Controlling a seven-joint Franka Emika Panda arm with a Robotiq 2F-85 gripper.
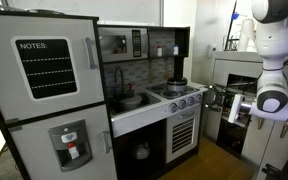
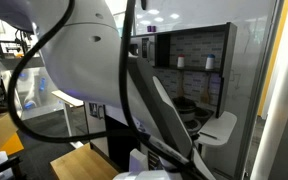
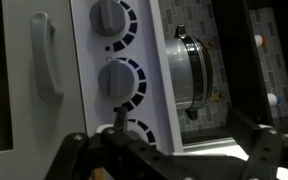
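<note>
My gripper stands open, its dark fingers spread at the bottom of the wrist view with nothing seen between them. Ahead of it is the toy kitchen's white control panel with black-marked knobs (image 3: 122, 78). A metal pot (image 3: 189, 72) rests on the stove beyond the panel, apart from the fingers. In exterior view 1 the gripper (image 1: 212, 98) hangs just right of the stove's front corner, near the knob row. The oven door (image 1: 181, 130) below is closed, and its pale handle (image 3: 46, 60) shows at left in the wrist view.
A fridge (image 1: 54, 95) with a notes board fills the left of exterior view 1. Beside the stove are a sink (image 1: 132, 102) and a microwave (image 1: 115, 43). Small containers stand on a dark shelf (image 2: 189, 68) above the stove. Wooden floor (image 1: 212, 163) lies clear in front.
</note>
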